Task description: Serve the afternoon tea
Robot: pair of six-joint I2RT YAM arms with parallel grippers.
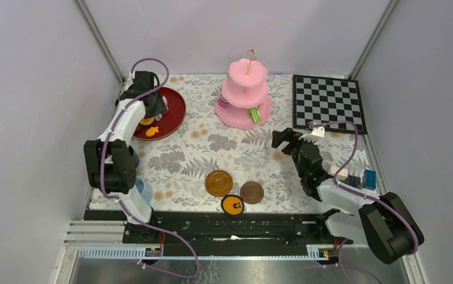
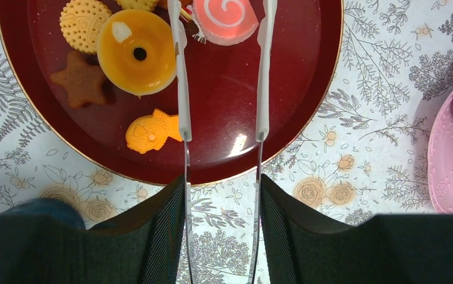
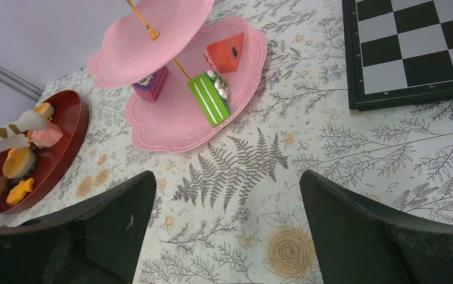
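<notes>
My left gripper reaches over the dark red tray [image 1: 174, 121]. Its black fingers hold pale-tipped tongs that stand part open, one tip on either side of a pink swirl roll [image 2: 223, 23], with gaps showing. A yellow ring donut [image 2: 153, 70], an orange fish [image 2: 151, 131], a brown star [image 2: 80, 80] and a round biscuit [image 2: 85, 26] share the tray. The pink three-tier stand [image 1: 234, 118] holds a green cake slice [image 3: 210, 97], a red wedge [image 3: 225, 53] and a purple cake [image 3: 151, 86] on its bottom tier. Above bare cloth, my right gripper is open and empty.
A chessboard [image 1: 329, 102] lies at the back right. Round brown coasters [image 1: 219, 183] and a black-and-orange one [image 1: 232, 205] lie near the front edge. A light blue cup [image 1: 144, 190] stands beside the left arm. The middle of the cloth is clear.
</notes>
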